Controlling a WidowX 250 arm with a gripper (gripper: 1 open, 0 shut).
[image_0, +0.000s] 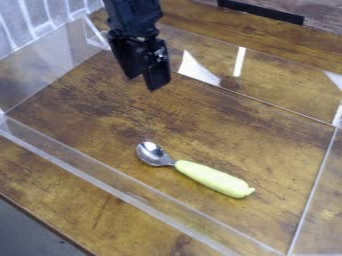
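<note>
A spoon with a steel bowl (151, 154) and a pale yellow-green handle (211, 178) lies on the wooden surface, lower centre of the camera view. The black gripper (150, 68) hangs above and behind it in the upper left, apart from the spoon, its fingers pointing down. Nothing shows held by it; it is small and dark in this view.
Clear low walls (114, 195) surround the wooden work area (94, 120), which is otherwise bare. A white railing stands at the top left, and a dark bar (261, 12) lies at the back.
</note>
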